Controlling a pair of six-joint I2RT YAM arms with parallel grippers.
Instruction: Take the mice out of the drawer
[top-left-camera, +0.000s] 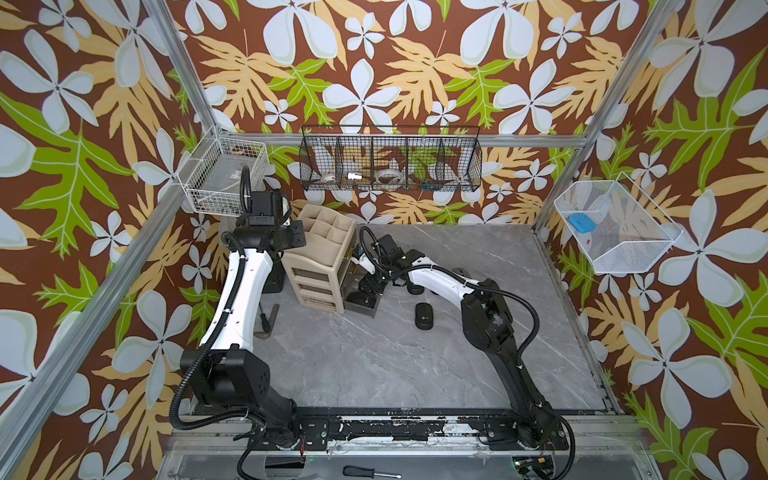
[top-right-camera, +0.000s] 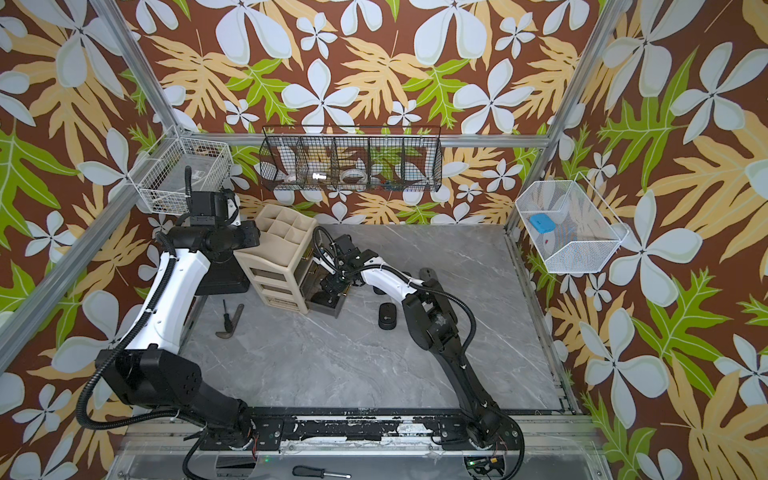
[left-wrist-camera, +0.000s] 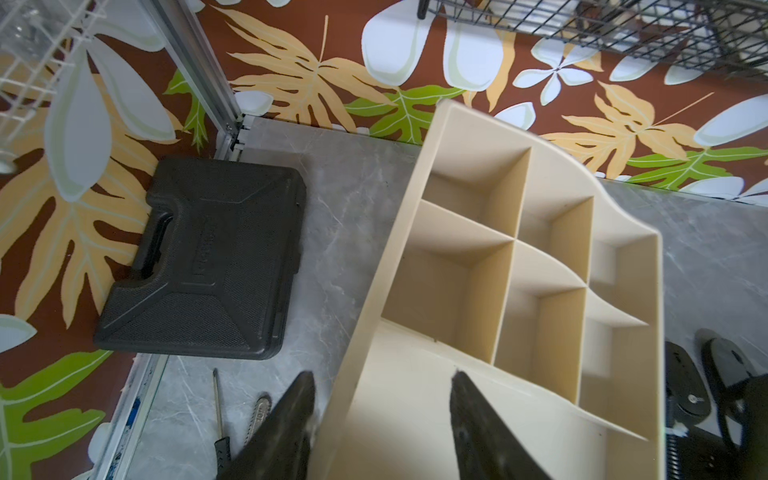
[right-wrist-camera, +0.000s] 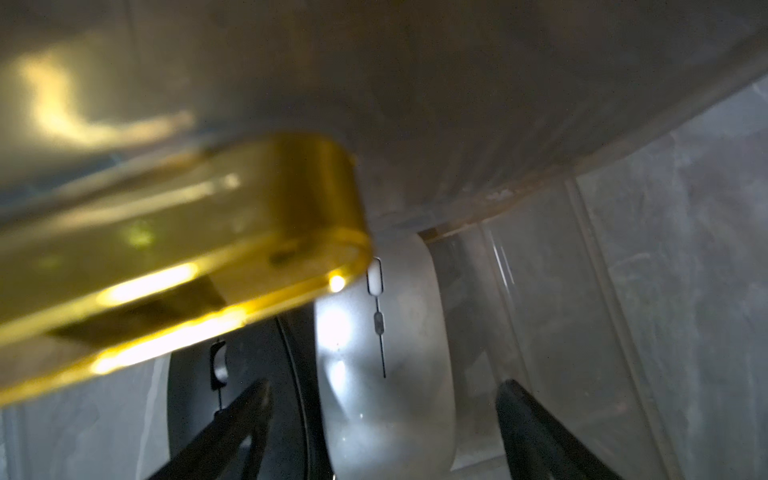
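A clear drawer (top-left-camera: 361, 309) stands pulled out at the bottom of the beige organizer (top-left-camera: 324, 248). Inside it, the right wrist view shows a silver mouse (right-wrist-camera: 392, 360) beside a black mouse (right-wrist-camera: 240, 400); the far end of the silver one tucks beneath a gold-edged clear part (right-wrist-camera: 264, 232). Over the drawer, my right gripper is open, its fingers on either side of the silver mouse without gripping it. My left gripper hangs open and empty above the organizer's top.
Several dark mice, one of them a black mouse (top-left-camera: 424, 316), lie on the table right of the drawer. A black case (left-wrist-camera: 208, 256) and a screwdriver (left-wrist-camera: 220, 424) lie left of the organizer. The table's front middle is free.
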